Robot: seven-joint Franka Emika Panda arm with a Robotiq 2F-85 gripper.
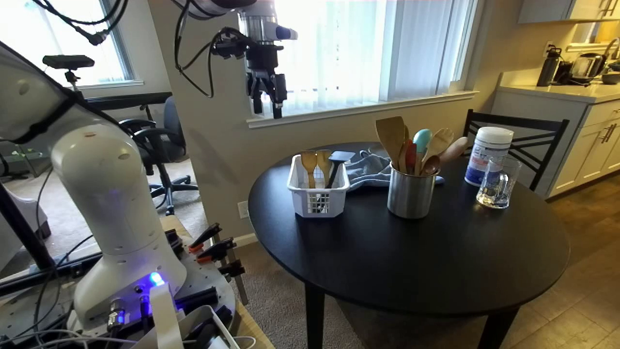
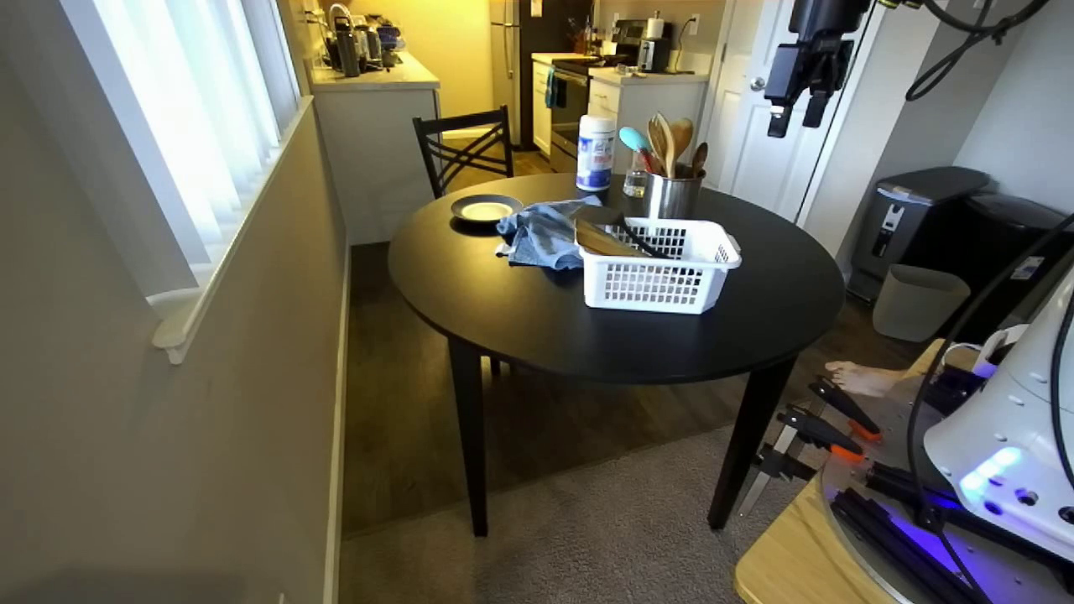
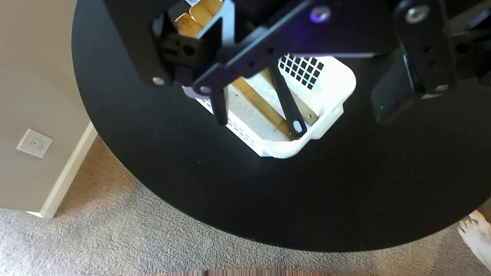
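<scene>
High above the table's near side in exterior view 1, my gripper (image 1: 268, 113) points down, its fingers apart and nothing between them. Well below it stands a white basket (image 1: 317, 204) holding two wooden utensils (image 1: 311, 166) and a black-handled one (image 1: 335, 170). In the wrist view the basket (image 3: 285, 149) shows partly behind the gripper, with the black handle (image 3: 287, 103) lying slantwise inside. A metal canister (image 1: 410, 195) full of spatulas and spoons, one with a turquoise head (image 1: 422, 139), stands right of the basket.
A crumpled blue-grey cloth (image 2: 549, 233) and a plate (image 2: 486, 208) lie toward the window side. A white-lidded tub (image 1: 489, 154) and a clear glass mug (image 1: 498, 183) stand at the right. The front of the black table (image 1: 407, 261) is bare.
</scene>
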